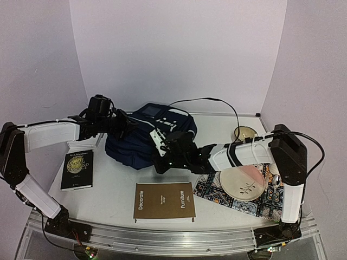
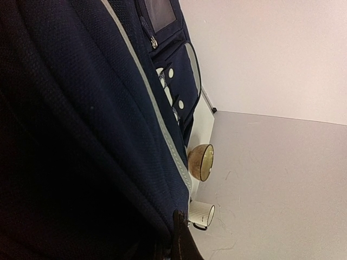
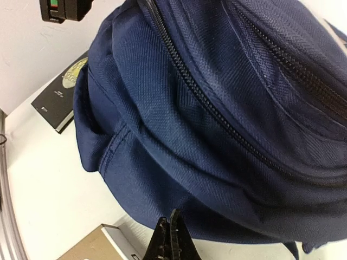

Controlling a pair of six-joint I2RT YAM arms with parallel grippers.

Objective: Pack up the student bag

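Note:
The navy student bag lies toward the back of the table, its left side by my left gripper. In the left wrist view the bag's cloth runs into the left fingers, which look shut on its edge. My right gripper is at the bag's front. Its fingertips are together in the right wrist view, against the lower bag cloth, with nothing seen between them. A brown book lies flat in front of the bag, and a black book lies to its left.
At the right, a plate sits on a patterned mat, with a bowl behind it. A white mug shows in the left wrist view. Bare table lies between the two books.

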